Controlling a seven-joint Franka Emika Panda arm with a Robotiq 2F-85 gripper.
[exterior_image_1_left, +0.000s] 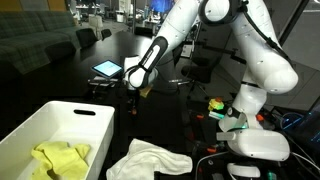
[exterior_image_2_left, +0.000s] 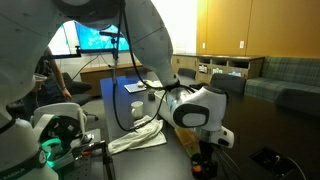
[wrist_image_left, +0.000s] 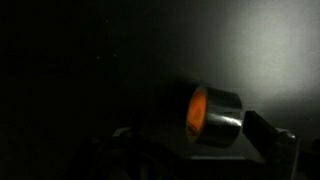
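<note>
A small cylinder (wrist_image_left: 222, 118) with a shiny grey side and an orange end lies in the lower middle of the wrist view. My gripper is open around or just above it. The right finger (wrist_image_left: 272, 140) appears close to the cylinder, with a dark gap toward the other side; contact cannot be made out. In exterior view 2 my gripper (exterior_image_2_left: 197, 160) is low over the dark table, with a small reddish spot near its tips. Exterior view 1 shows the gripper (exterior_image_1_left: 134, 101) close to the tabletop, its dark fingers hard to separate from it.
A white bin (exterior_image_1_left: 82, 112) holding a yellow cloth (exterior_image_1_left: 60, 160) stands at the left. A white cloth (exterior_image_1_left: 150, 160) lies in the foreground. A light blue tablet-like item (exterior_image_1_left: 107, 69) rests farther back. Bare dark table lies between the gripper and the white cloth.
</note>
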